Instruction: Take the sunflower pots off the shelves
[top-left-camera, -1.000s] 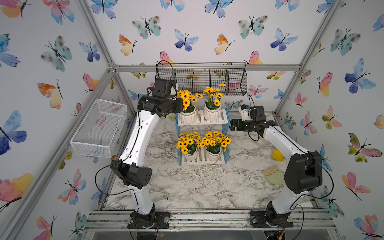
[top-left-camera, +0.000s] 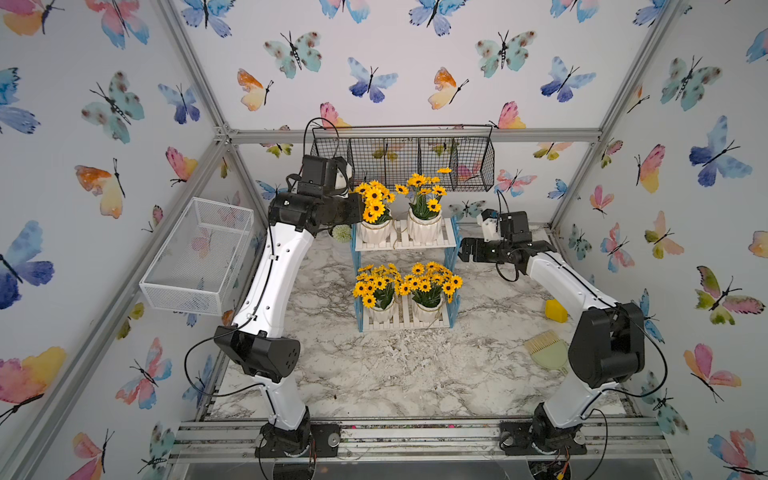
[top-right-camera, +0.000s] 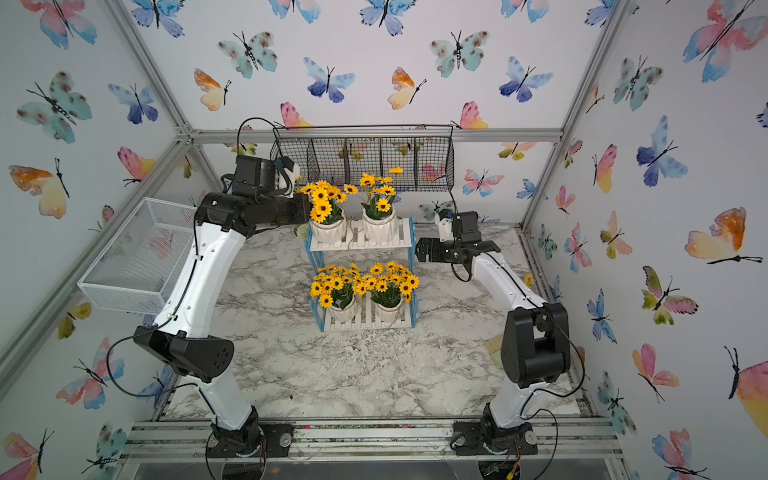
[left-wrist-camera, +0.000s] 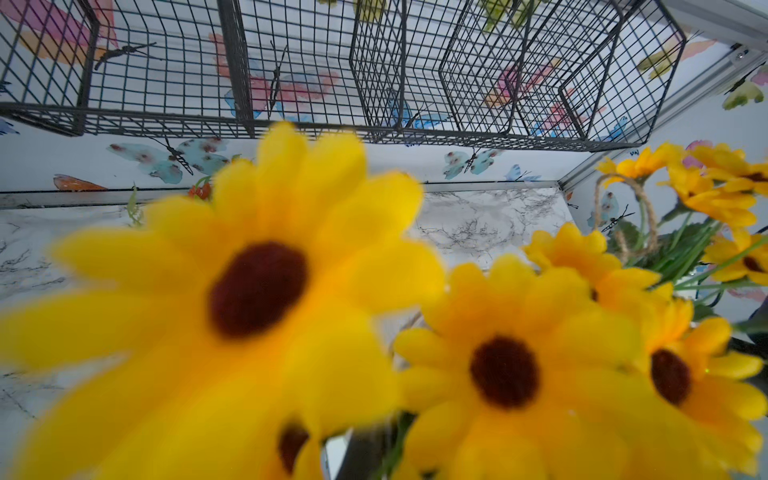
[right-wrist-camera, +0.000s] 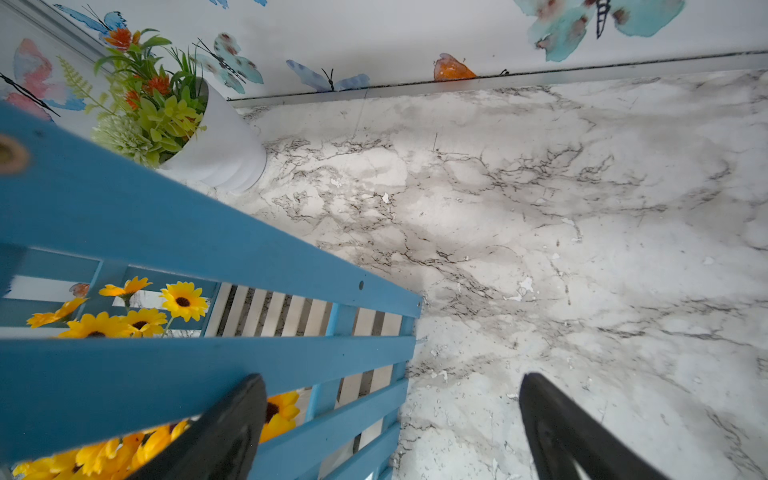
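A blue-sided, white-slatted shelf unit (top-left-camera: 405, 243) holds four sunflower pots: upper left (top-left-camera: 376, 231), upper right (top-left-camera: 425, 231), lower left (top-right-camera: 342, 312), lower right (top-right-camera: 389, 312). My left gripper (top-left-camera: 355, 209) is at the upper-left flowers, which fill the left wrist view and hide its fingers; in the top views it looks shut, with no pot held. My right gripper (top-left-camera: 468, 249) stands open beside the shelf's right side, nothing between its fingers, near the blue slats (right-wrist-camera: 304, 352).
A black wire basket (top-left-camera: 403, 160) hangs behind, a white mesh basket (top-left-camera: 184, 296) at the left. A brush (top-left-camera: 552, 352) and yellow item (top-left-camera: 557, 310) lie at the right. A small plant (right-wrist-camera: 216, 152) stands at the back. The front table is clear.
My left arm has shifted slightly to the left and up at the upper-left flowers. The right arm and the pots show no visible change.
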